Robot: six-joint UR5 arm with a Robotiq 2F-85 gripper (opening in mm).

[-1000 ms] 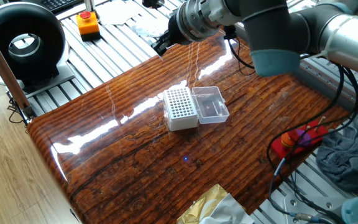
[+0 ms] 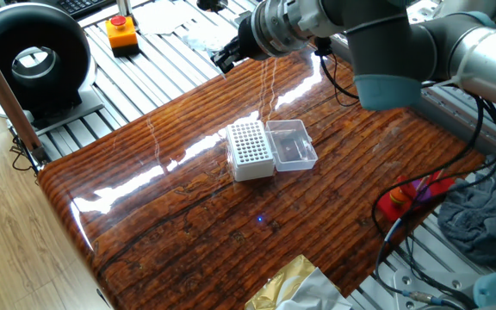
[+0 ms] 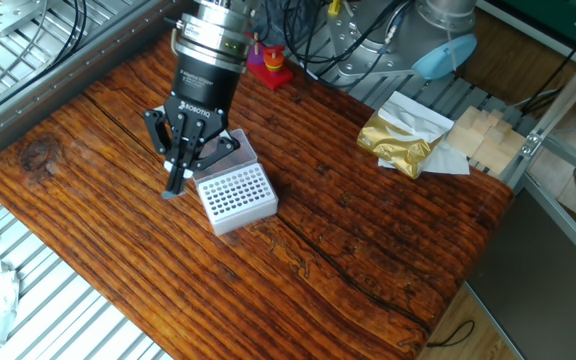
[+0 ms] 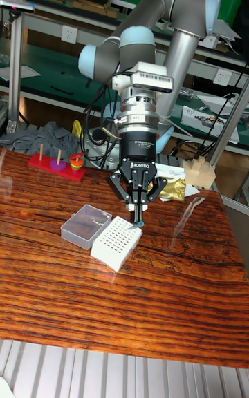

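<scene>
A white rack (image 2: 251,155) with a grid of round holes stands mid-table. Its clear hinged lid (image 2: 292,146) lies folded back on one side. My gripper (image 4: 138,217) hangs above the table, pointing down, with its black fingers brought close together. A small bluish piece (image 4: 137,225) shows right at the fingertips, and in exterior view 2 the same bluish piece (image 3: 173,193) sits just below the gripper (image 3: 175,180). It appears pinched there; its full shape is too small to make out. The rack and the fingers are apart in exterior view 2.
A red stand with coloured rings (image 4: 57,166) and a gold-and-white packet (image 3: 398,145) lie around the table's border. Wooden blocks (image 3: 487,138) stand beside the packet. Black cables (image 2: 377,215) loop over one table edge. Much of the wooden tabletop (image 3: 358,240) is clear.
My gripper has barely moved, with its tip shifting slightly in exterior view 1. The rack and lid stay in place.
</scene>
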